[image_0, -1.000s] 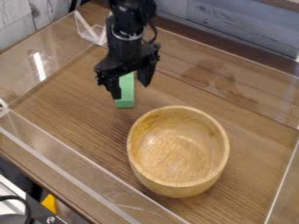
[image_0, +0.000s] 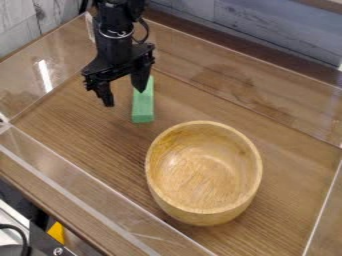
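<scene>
My black gripper (image_0: 124, 83) hangs over the upper left of the wooden floor of the bin, its two dark fingers spread open. A green rectangular block (image_0: 143, 106) lies on the wood just beside and partly behind the right finger. I see nothing held between the fingers.
A large round tan bowl (image_0: 203, 173) sits at the lower right. The rest of the wooden surface (image_0: 254, 75) is clear, bounded by walls. Cables and a small yellow item lie outside at the lower left.
The gripper has moved left, from over and right of the green block to its upper left. The block and bowl look unmoved.
</scene>
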